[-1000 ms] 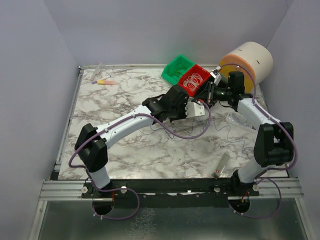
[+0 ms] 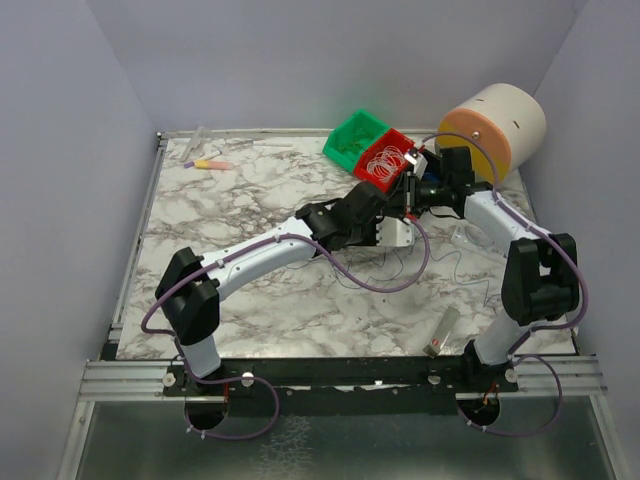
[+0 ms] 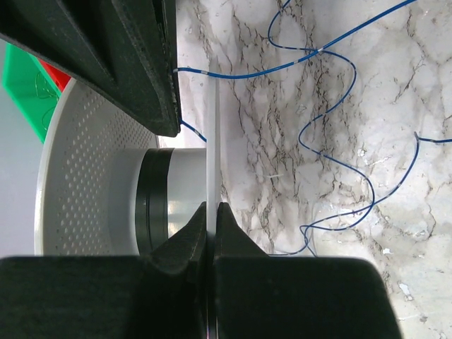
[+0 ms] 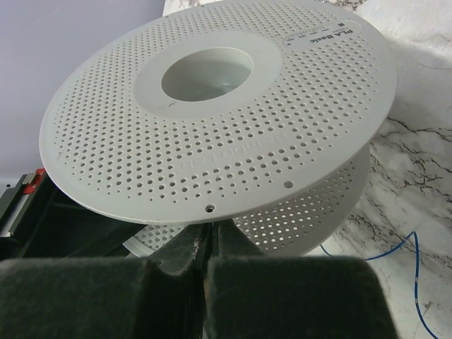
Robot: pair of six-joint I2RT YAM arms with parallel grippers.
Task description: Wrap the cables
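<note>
A pale perforated spool (image 4: 296, 120) fills much of the right wrist view. In the left wrist view, my left gripper is shut on the thin edge of one spool flange (image 3: 212, 141). My right gripper is shut at the near edge of the upper flange; its tips are partly hidden there. A black part of my right gripper stands over the spool at upper left. Blue cable (image 3: 268, 71) runs from its edge across the flange edge towards the upper right. Whether cable lies between the right fingers is hidden.
More blue cable (image 3: 339, 162) lies in loose bends on the marble table (image 2: 240, 320). Behind the arms stand a green bin (image 2: 350, 140), a red bin (image 2: 385, 160) and a large cream drum (image 2: 510, 115). The table's left half is mostly clear.
My right gripper has moved left, closer to my left one. My left gripper has shifted slightly towards the table's front edge.
</note>
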